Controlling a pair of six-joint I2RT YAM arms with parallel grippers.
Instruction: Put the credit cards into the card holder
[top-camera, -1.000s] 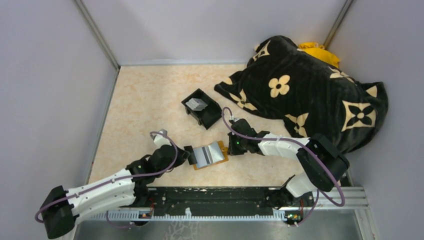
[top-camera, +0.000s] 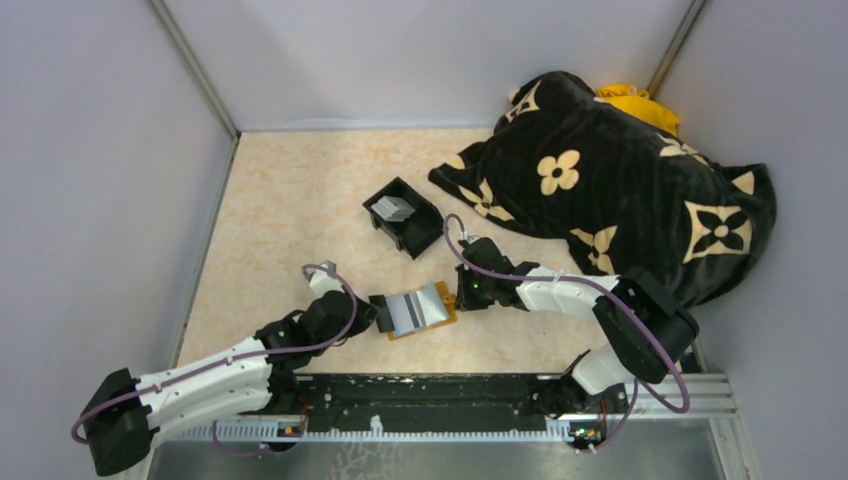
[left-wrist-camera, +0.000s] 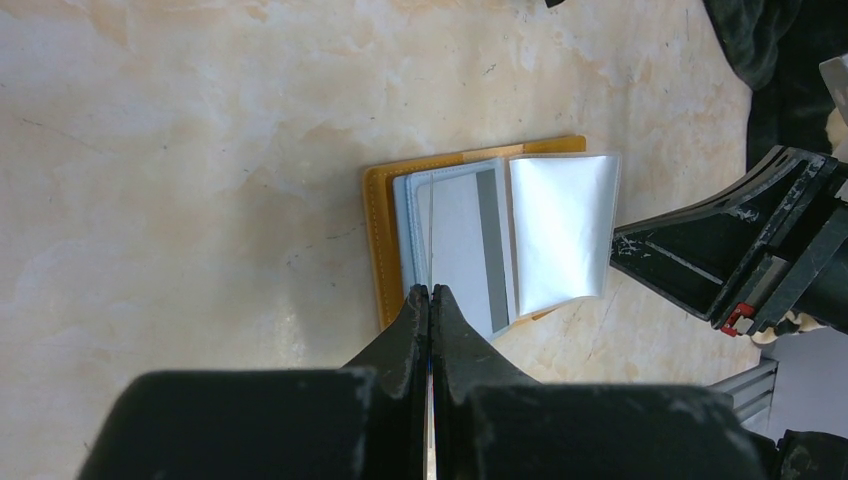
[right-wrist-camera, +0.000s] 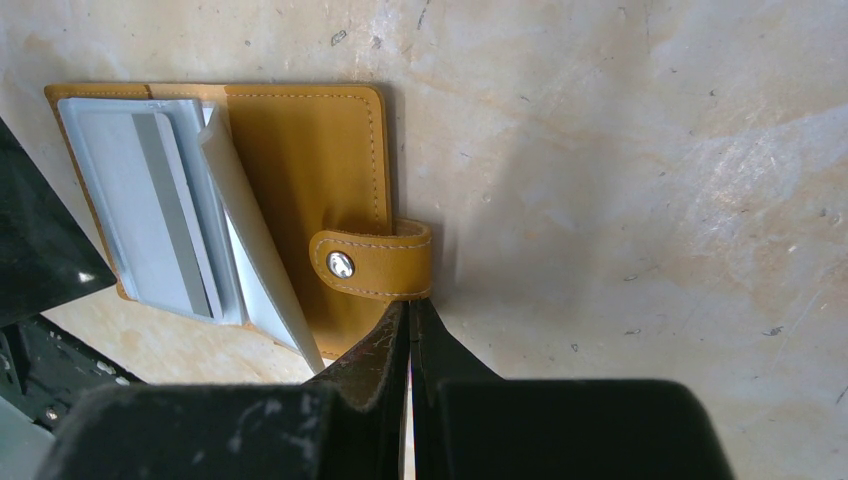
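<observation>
The tan card holder (right-wrist-camera: 310, 130) lies open on the table, its clear sleeves (left-wrist-camera: 565, 230) spread and one page standing partly raised. My left gripper is shut on a thin black card (top-camera: 382, 313), which shows edge-on in the left wrist view and reaches over the left side of the holder. The same card's dark face (right-wrist-camera: 45, 235) fills the left edge of the right wrist view. My right gripper is shut, its tips against the near edge of the snap strap (right-wrist-camera: 390, 265); whether any strap is pinched cannot be seen.
A black tray (top-camera: 423, 232) holding several pale cards (top-camera: 392, 208) stands behind the holder. A dark blanket with flower patterns (top-camera: 640, 170) is heaped at the back right. The table's left part (top-camera: 270, 200) is clear.
Almost nothing differs; the left gripper and its black card have shifted very slightly. The right arm, holder and tray stay where they were.
</observation>
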